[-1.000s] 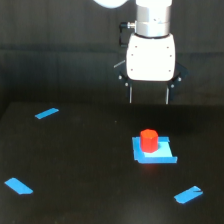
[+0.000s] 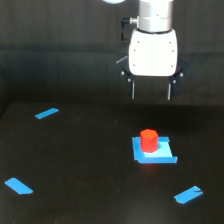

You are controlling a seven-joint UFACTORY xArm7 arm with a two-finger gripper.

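Observation:
A small red block with an angular top sits on a blue-edged square with a paler blue middle, right of the view's centre. High above and behind it hangs my white gripper. Its two thin dark fingers point down, spread well apart, and the space between them is empty. Nothing of the gripper touches the block.
Blue tape strips lie on the dark table at the far left, near left and near right. Between them the tabletop is bare. A dark curtain hangs behind.
My gripper has risen slightly and shifted a little to the right. The red block and the blue square have not moved.

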